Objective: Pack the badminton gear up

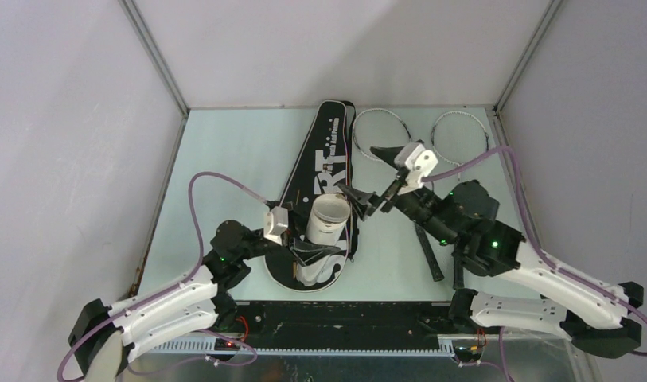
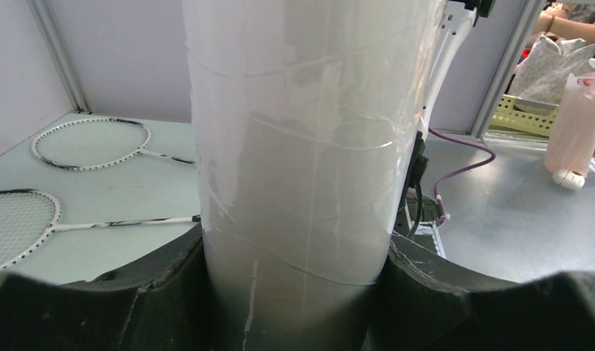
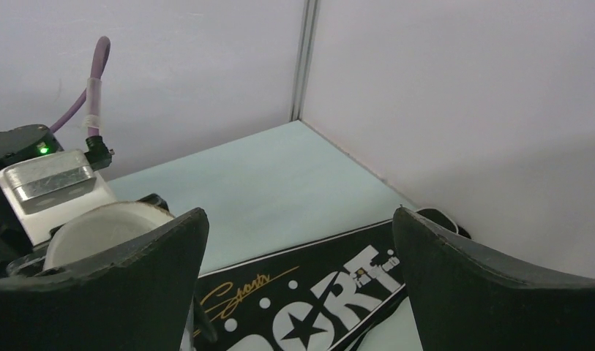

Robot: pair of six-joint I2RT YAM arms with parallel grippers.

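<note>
A white shuttlecock tube [image 1: 326,223] stands over the black racket bag [image 1: 312,155], with my left gripper [image 1: 312,247] shut on it; in the left wrist view the tube [image 2: 305,146] fills the space between the fingers. Its round top [image 3: 104,230] shows at lower left in the right wrist view. My open right gripper [image 1: 368,175] is raised just right of the tube's top, nothing between its fingers. Two rackets [image 2: 89,142] lie on the table at the right of the top view, their handles partly under the right arm.
The pale table [image 1: 216,159] is clear to the left of the bag. White walls close in the back and sides. The right arm covers much of the table's right part.
</note>
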